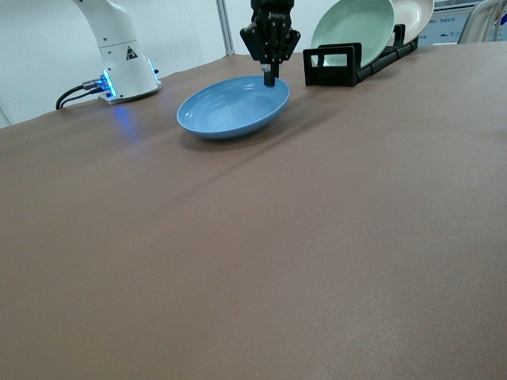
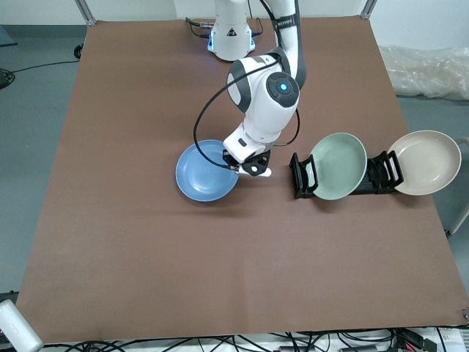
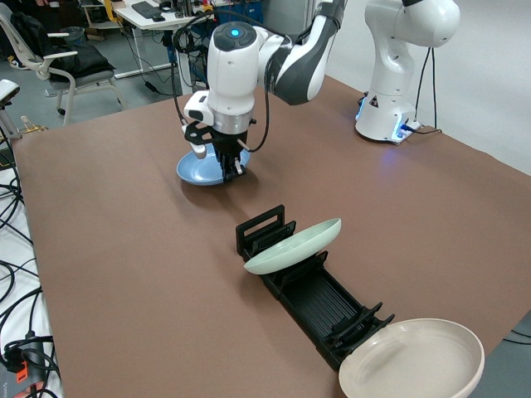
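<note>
A blue plate [image 2: 201, 176] is tilted over the brown table, with my gripper [image 1: 270, 75] holding it up by its rim on the side toward the rack. The black rack [image 3: 323, 307] holds a pale green plate [image 2: 338, 165] on edge and a cream plate [image 2: 429, 161] at its far end, both also seen in the right view. The rack stands to the right of my gripper in the left view, apart from the blue plate.
The near half of the table [image 2: 234, 271] is bare. The white arm base [image 1: 127, 71] with cables stands at the back. Cables run along the table's outer edge in the left and right views.
</note>
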